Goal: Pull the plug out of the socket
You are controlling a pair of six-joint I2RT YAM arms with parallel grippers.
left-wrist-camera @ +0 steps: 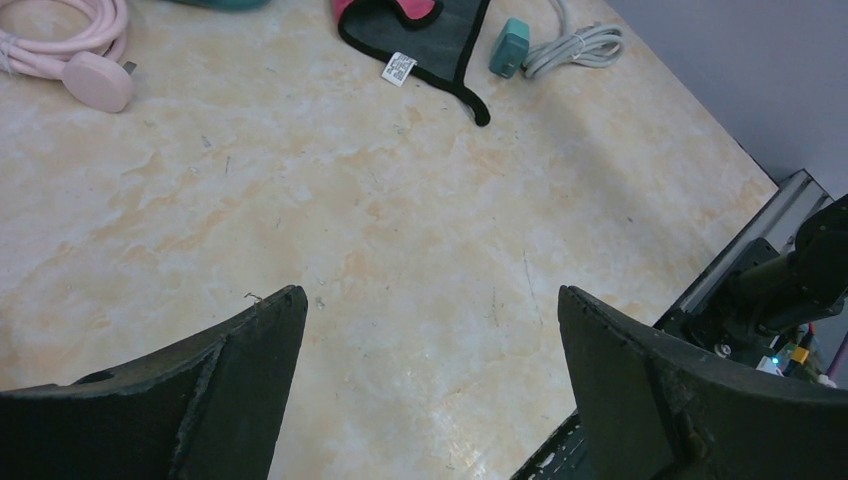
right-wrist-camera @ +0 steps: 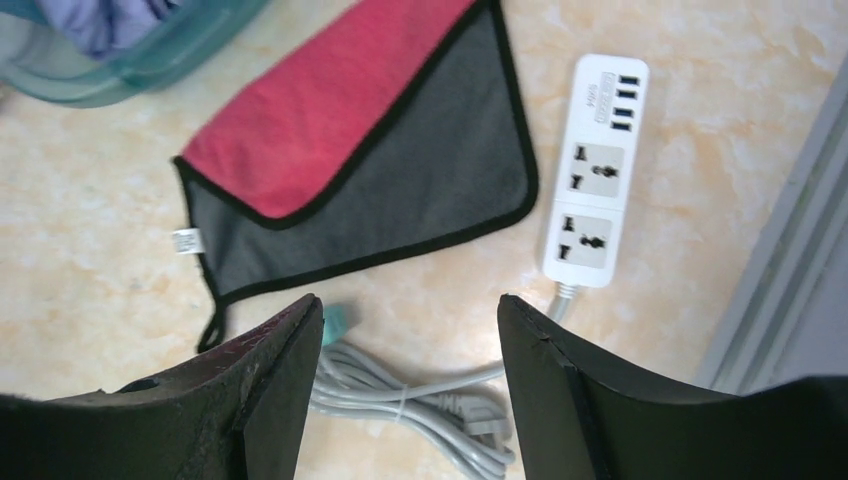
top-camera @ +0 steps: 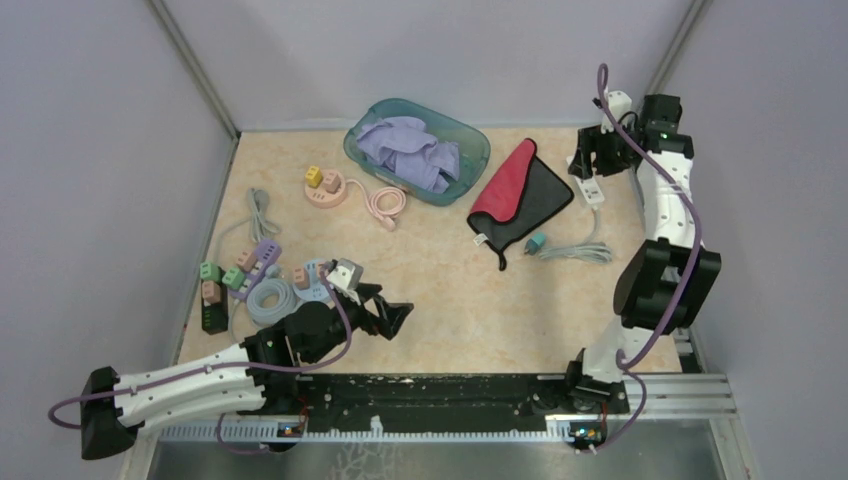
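In the right wrist view a white power strip (right-wrist-camera: 600,130) lies on the table with its outlets facing up and bare. My right gripper hangs above the table, open and empty; the strip is ahead of it, off to the right. From the top, that gripper (top-camera: 585,160) covers part of the strip's upper end. A teal plug (top-camera: 537,241) rests below the cloth. My left gripper is open over bare table. Further left, a purple strip (top-camera: 269,250) and a round pink socket (top-camera: 324,199) carry plugs, among them a yellow plug (top-camera: 314,176).
A red and grey cloth (top-camera: 535,195) lies left of the white strip. The teal basin (top-camera: 470,150) with purple fabric stands at the back. Coiled grey cable (top-camera: 575,252) lies at right, pink cable (top-camera: 385,203) near the basin. The middle front is clear.
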